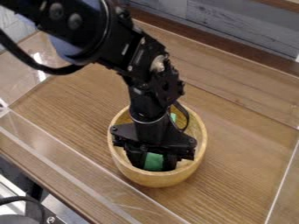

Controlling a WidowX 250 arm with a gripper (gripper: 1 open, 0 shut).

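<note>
My black gripper (153, 154) reaches down into a light wooden bowl (156, 178) in the middle of the view. A green object (155, 162) is low between its fingers, and the gripper appears shut on it. The gripper body hides much of the bowl's inside. More green shows behind the wrist at the bowl's back right.
The wooden table (233, 105) is bare to the right, behind and to the left of the bowl. A pale wall runs along the back. Cables and metal parts are at the lower left, beyond the table's edge.
</note>
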